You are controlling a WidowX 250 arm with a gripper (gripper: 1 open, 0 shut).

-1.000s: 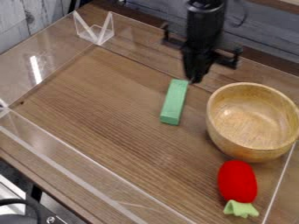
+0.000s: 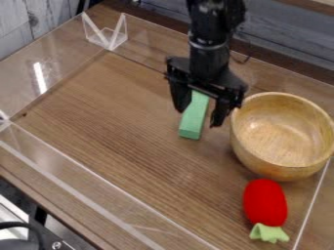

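Observation:
My dark gripper (image 2: 201,103) reaches down from the top centre, its fingers open on either side of the upper part of a green bar (image 2: 192,124) lying on the wooden table (image 2: 98,146). Whether the fingertips touch the bar cannot be told.
A round wooden bowl (image 2: 280,142) sits at the right. A red oval object (image 2: 265,202) with a light green top lies at the lower right. A clear acrylic V-shaped stand (image 2: 107,31) stands at the back left. The table's left side is otherwise clear.
My gripper has moved down and to the left, from beside the green bar's far end to over the bar. The bar, bowl and red object appear unmoved.

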